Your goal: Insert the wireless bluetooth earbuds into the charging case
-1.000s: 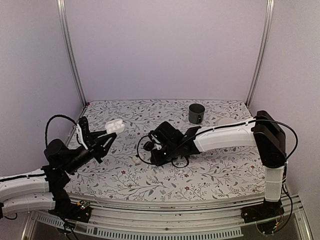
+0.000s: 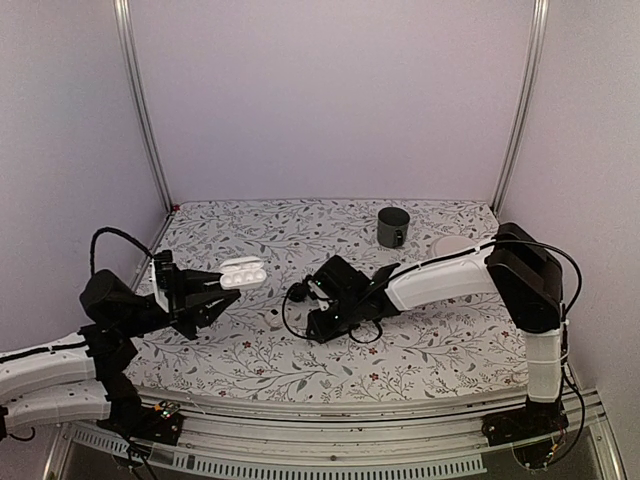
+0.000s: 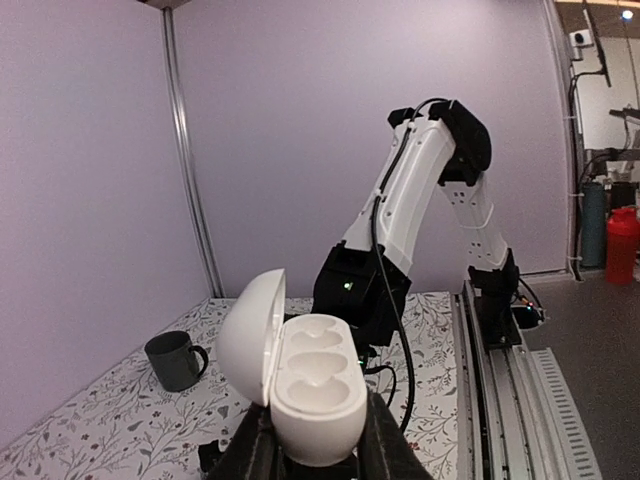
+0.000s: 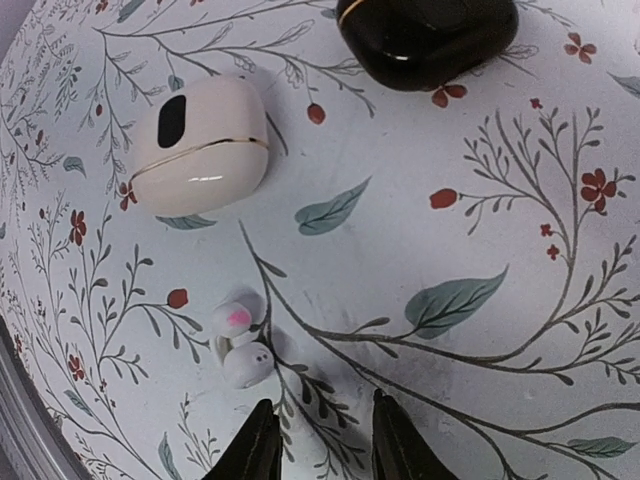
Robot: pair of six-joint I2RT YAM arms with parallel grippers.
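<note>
My left gripper holds an open white charging case (image 3: 318,390), lid raised and empty wells showing, also at left in the top view. My right gripper is low over the table, its two fingertips seen apart at the bottom of the right wrist view; whether anything thin is between them is unclear. Two small white earbuds (image 4: 243,362) lie just beyond its left finger. A closed white case (image 4: 200,160) and a black case (image 4: 425,35) lie farther away on the table.
A dark mug (image 2: 392,228) stands at the back right, a pale round object (image 2: 450,245) beside it, partly behind the right arm. The patterned table (image 2: 250,350) is largely clear at the front and back left.
The left gripper has carried the case a little right and downward in the top view. The right arm has shifted slightly right and toward the front.
</note>
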